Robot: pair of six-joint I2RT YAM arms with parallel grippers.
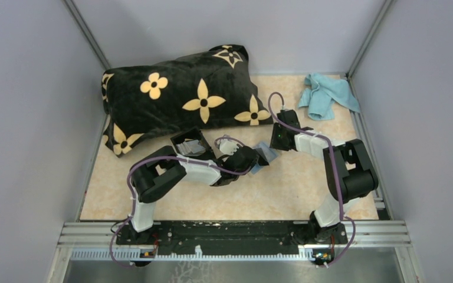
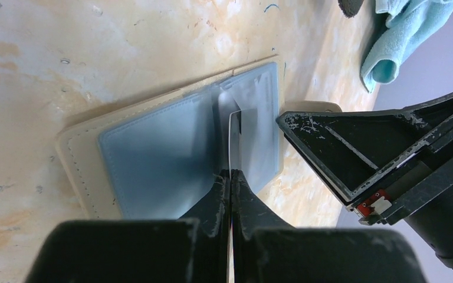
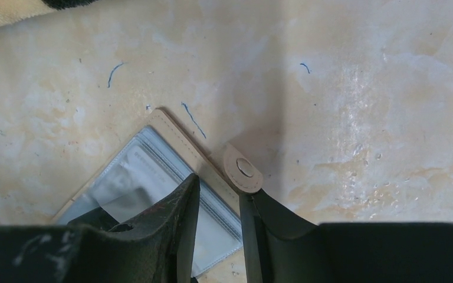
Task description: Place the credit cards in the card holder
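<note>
The card holder (image 2: 153, 153), with a beige stitched border and a blue-grey pocket, lies flat on the table. My left gripper is over it, shut on a thin card (image 2: 234, 138) seen edge-on; the card's far end is at the pocket's opening, and how deep it goes cannot be told. At the holder's beige edge (image 3: 183, 144), by its snap tab (image 3: 243, 168), my right gripper stands part open, with a gap between its fingertips. Several cards (image 1: 190, 147) lie in a black box (image 1: 180, 138), partly behind the left arm.
A black pillow with cream flowers (image 1: 171, 94) fills the back left. The turquoise cloth (image 1: 324, 97) lies at the back right. Bare table (image 1: 265, 197) stretches in front of the holder.
</note>
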